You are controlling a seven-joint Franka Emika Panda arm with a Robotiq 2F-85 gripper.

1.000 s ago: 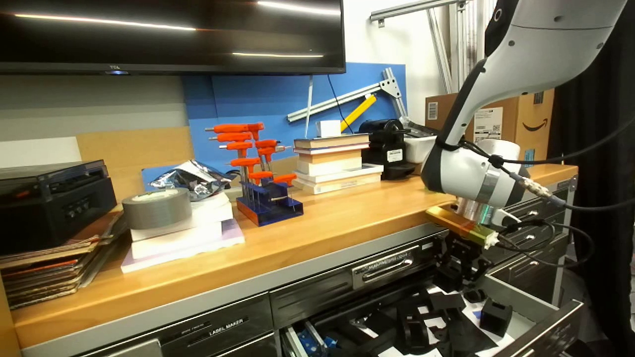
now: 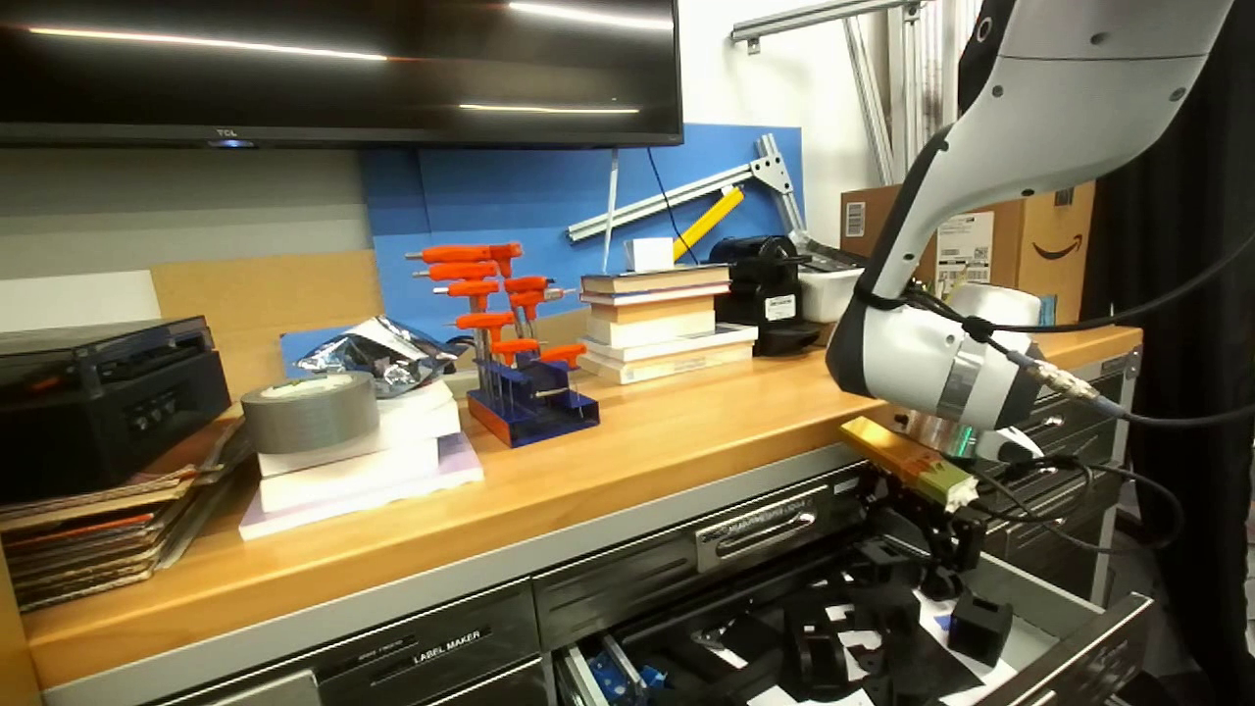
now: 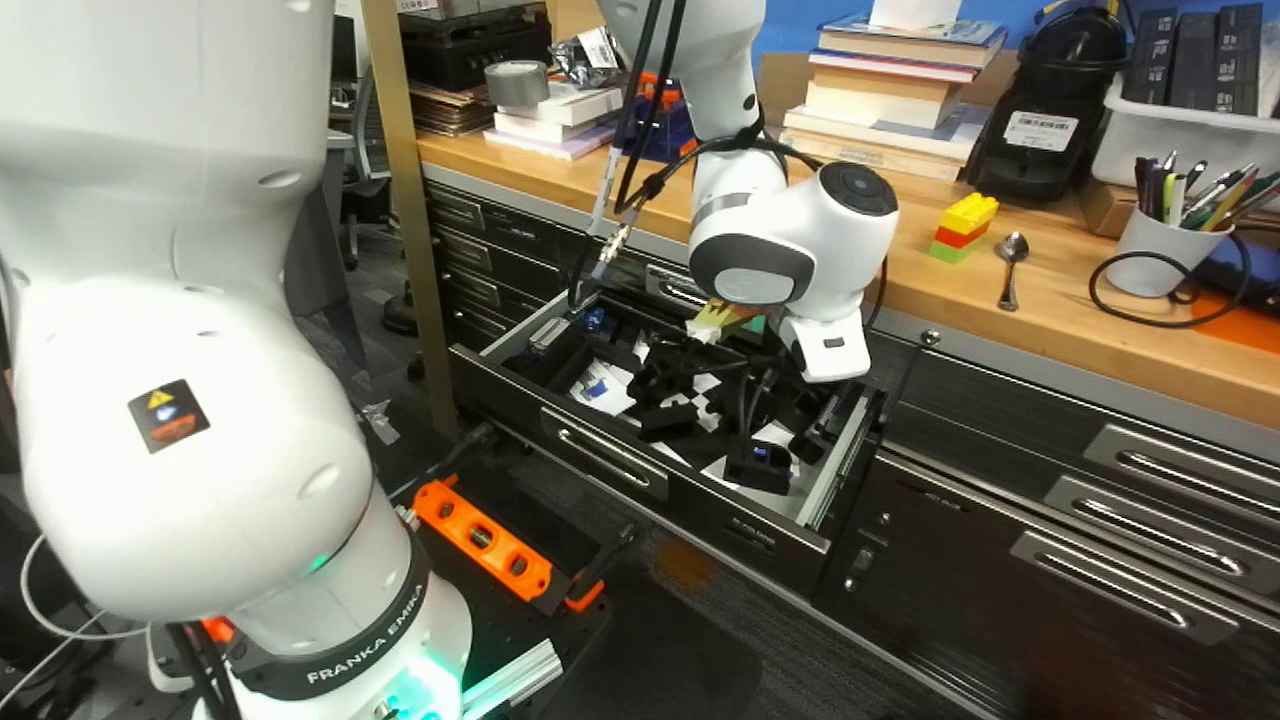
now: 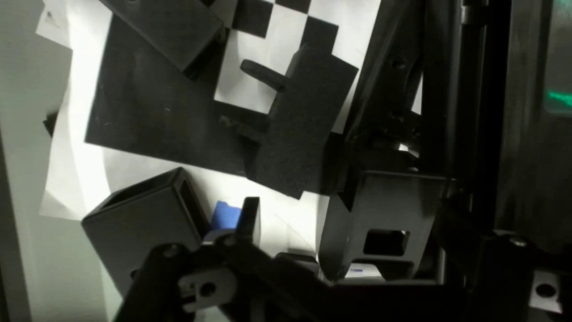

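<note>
My gripper (image 2: 937, 565) is tilted over the back right of the pulled-out drawer (image 2: 1059, 659), open. In the wrist view, dark fingers stand along the bottom edge, one at each side. A black hollow part (image 4: 399, 214) with a rectangular hole shows between and just beyond them; whether it touches a finger cannot be told. To its left lie a black block (image 4: 145, 225) and a flat black piece with two prongs (image 4: 303, 123). In exterior view 1, a black block (image 2: 877, 559) is just below and slightly right of the fingers. The arm hides the fingertips in exterior view 2.
Several black parts crowd the drawer over white sheets (image 3: 606, 386). The counter edge (image 2: 659, 488) runs close behind the gripper. On the counter stand toy bricks (image 3: 963, 228), a spoon (image 3: 1011, 270), a pen cup (image 3: 1146, 258) and stacked books (image 2: 665, 324). A cable loops beside the wrist.
The wrist has tilted and shifted slightly, swinging the fingers right and a little lower. The black block that was just below the gripper is still just below it.
</note>
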